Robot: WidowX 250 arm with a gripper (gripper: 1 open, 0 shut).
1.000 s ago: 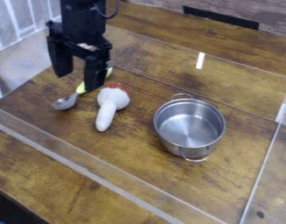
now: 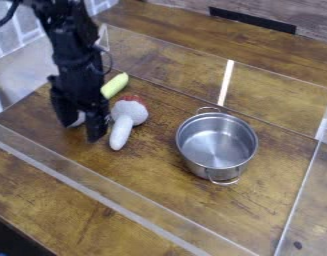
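My dark gripper [image 2: 76,118] is low at the left of the camera view, over the spot where a spoon lies, its fingers open and largely hiding the spoon. A white mushroom-like object [image 2: 123,126] with a red-speckled top lies just right of it. A pale yellow-green item [image 2: 114,85] lies behind the gripper. A steel pot [image 2: 215,145] with two handles stands to the right.
The wooden table [image 2: 259,210] is otherwise clear at the front and right. A white strip [image 2: 226,80] lies at the back. A pale barrier runs along the left edge.
My gripper has come down toward the table over the spoon, which it now mostly hides. The pot and other objects look unmoved.
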